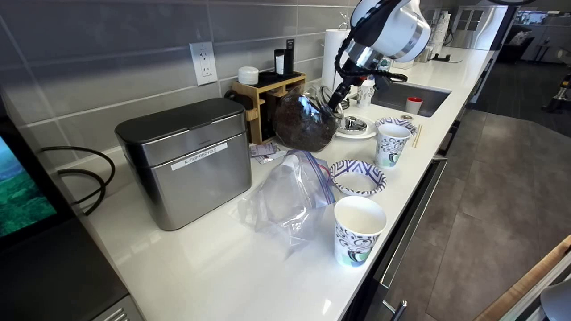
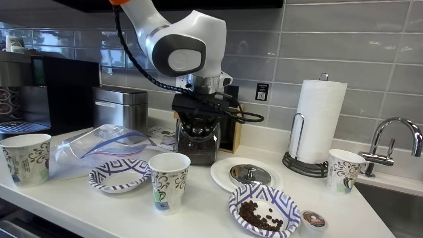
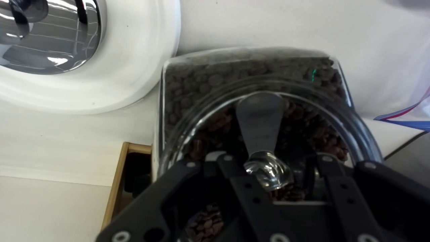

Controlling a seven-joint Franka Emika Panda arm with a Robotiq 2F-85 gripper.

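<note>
A clear glass jar [image 3: 258, 60] of dark coffee beans stands with its round mouth uncovered in the wrist view. Inside the mouth is a metal scoop [image 3: 262, 115], its flat handle leaning on the far rim and its shiny end low among the beans. My gripper is at the jar's mouth, its black fingers [image 3: 244, 173] spread on either side of the scoop with gaps showing. How deep the fingertips reach is hard to tell. In exterior view 1 the jar [image 1: 305, 125] looks tilted, and my arm slants down to it.
Beside the jar, a shiny lid [image 2: 250, 174] rests on a white plate [image 2: 220, 172]. A patterned bowl [image 2: 291, 206] holds some beans; another bowl [image 2: 119, 180] looks empty. Paper cups [image 2: 169, 186], a plastic bag [image 1: 291, 198] and a steel bin [image 1: 200, 182] stand around on the counter.
</note>
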